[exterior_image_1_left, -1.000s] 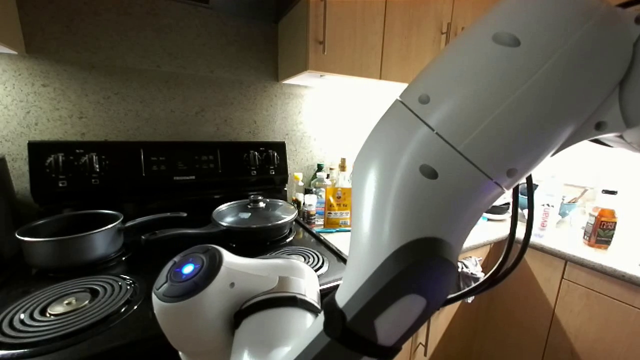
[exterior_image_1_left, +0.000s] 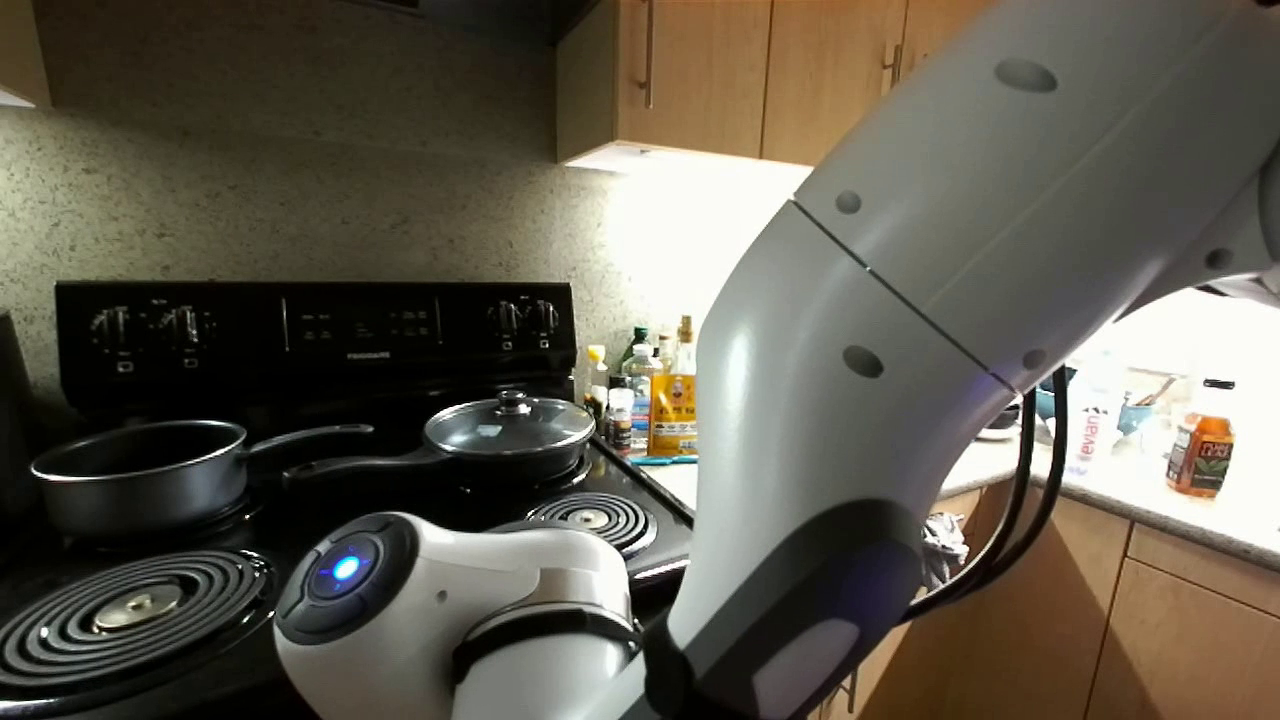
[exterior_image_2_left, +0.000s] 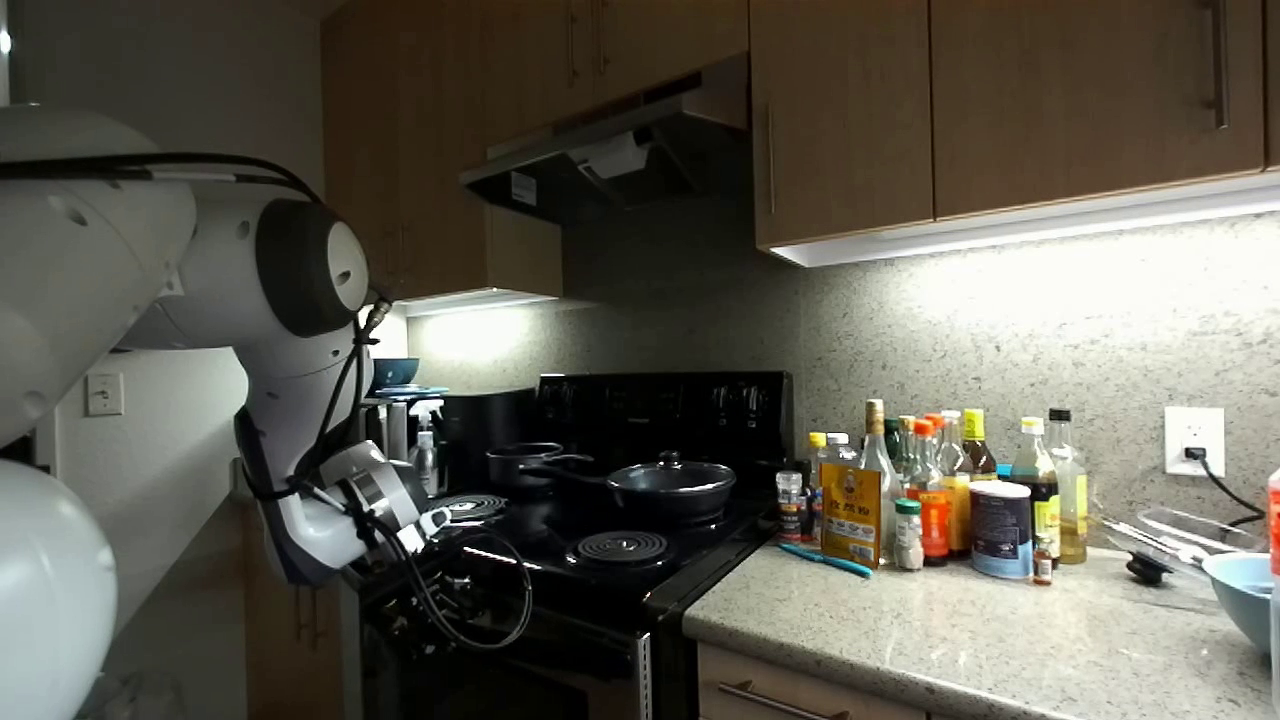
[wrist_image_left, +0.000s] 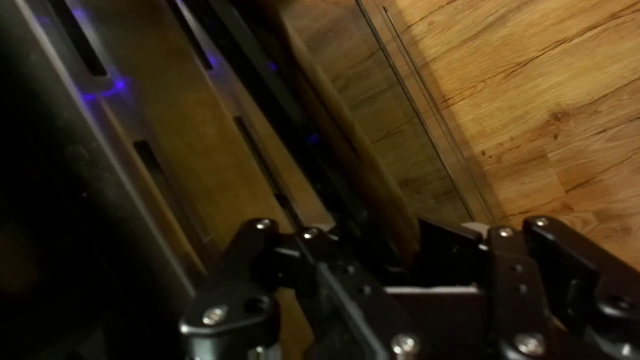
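Observation:
A black bar-like oven door handle (wrist_image_left: 336, 132) runs slantwise down the wrist view and passes between the fingers of my gripper, which is shut on it. To its left lies a metal edge of the oven (wrist_image_left: 180, 120) with dark slots. Exterior view 2 has the gripper (exterior_image_2_left: 450, 594) low at the front of the black stove (exterior_image_2_left: 576, 642), partly lost against the dark door and cables. The first exterior view shows only the arm and wrist (exterior_image_1_left: 516, 588); the fingers are out of sight there. Whether the door stands ajar, I cannot tell.
On the stovetop are a pot (exterior_image_1_left: 144, 480) and a lidded pan (exterior_image_1_left: 510, 438), their handles pointing inward. Several bottles (exterior_image_2_left: 936, 480) crowd the counter (exterior_image_2_left: 864, 624) on the right. Wooden floor (wrist_image_left: 558, 108) lies open below the oven front.
In exterior view 1 my wrist has shifted a little left and downward, with the forearm following. The pot, pan and bottles stand where they were.

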